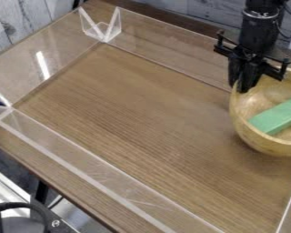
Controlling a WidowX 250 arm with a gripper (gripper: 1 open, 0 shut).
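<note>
At the right edge, the black gripper (243,73) is shut on the far-left rim of a tan bowl (251,127), which is cut off by the frame. A green block (276,116) lies inside the bowl. The fingertips are dark and partly merge with the rim, so their exact contact is hard to make out.
The wooden tray floor (124,109) is clear across the left and middle, bounded by clear plastic walls. A small clear plastic V-shaped piece (102,25) is at the back left corner. Dark cables lie at the lower left.
</note>
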